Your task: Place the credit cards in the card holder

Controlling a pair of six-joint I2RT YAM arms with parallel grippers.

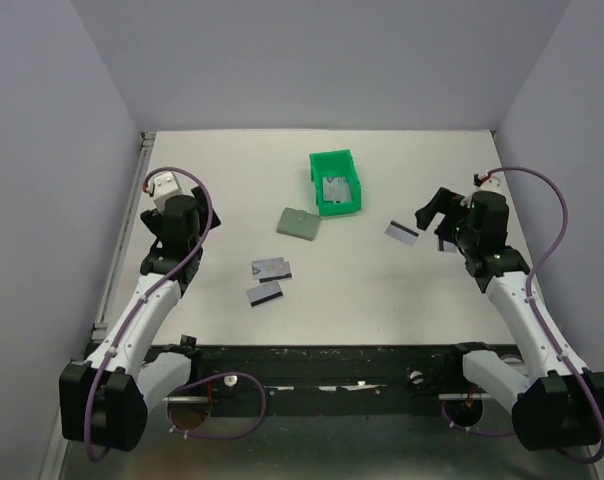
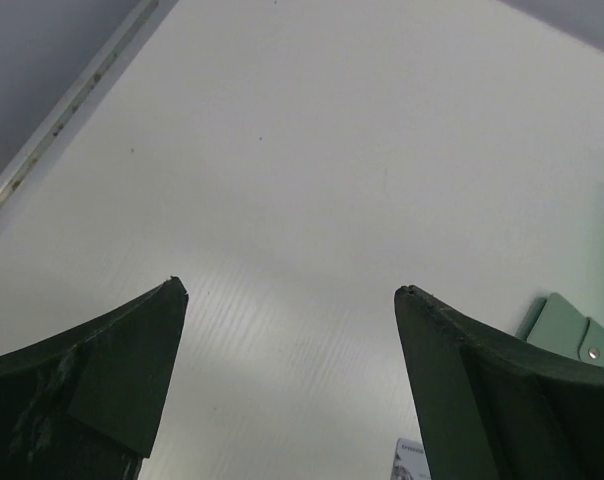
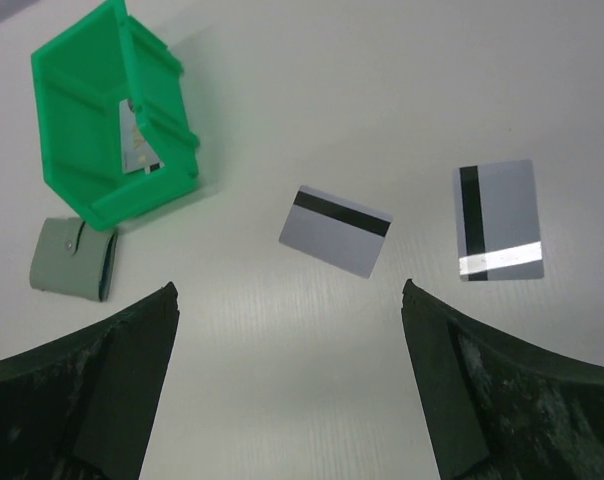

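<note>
My left gripper (image 1: pixel 177 205) stands open over bare white table at the left, with the olive card holder (image 1: pixel 299 223) to its right. My right gripper (image 1: pixel 442 205) is open above the cards at the right: a striped card (image 3: pixel 332 240) and another (image 3: pixel 502 215) beside it, partly hidden in the top view. Several cards (image 1: pixel 265 293) lie overlapping or close together left of centre, below the holder. A green bin (image 1: pixel 335 205) at the back middle has cards inside.
The white table (image 1: pixel 382 300) is clear at front centre and at the back corners. Grey walls surround it at the back and sides.
</note>
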